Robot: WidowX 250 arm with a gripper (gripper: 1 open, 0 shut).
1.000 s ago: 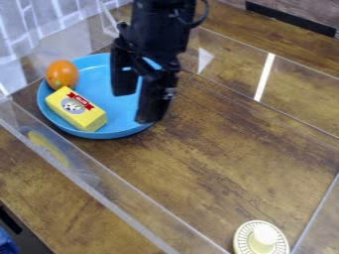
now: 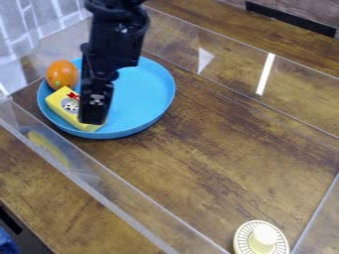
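Observation:
My black gripper (image 2: 94, 107) stands open over the left part of a blue bowl (image 2: 146, 104), its fingers reaching down at a yellow box (image 2: 65, 106) with a printed face and red mark. The fingers partly cover the box's right side; whether they touch it is unclear. An orange round fruit (image 2: 61, 72) lies at the bowl's back left, beside the arm.
A round cream lid-like object (image 2: 261, 238) lies at the front right of the wooden table (image 2: 232, 149). Clear plastic edges run along the left and right. The middle and right of the table are otherwise free.
The gripper has moved left across the bowl, from its right side to the yellow box, uncovering the bowl's right part. The bowl and other objects look unmoved.

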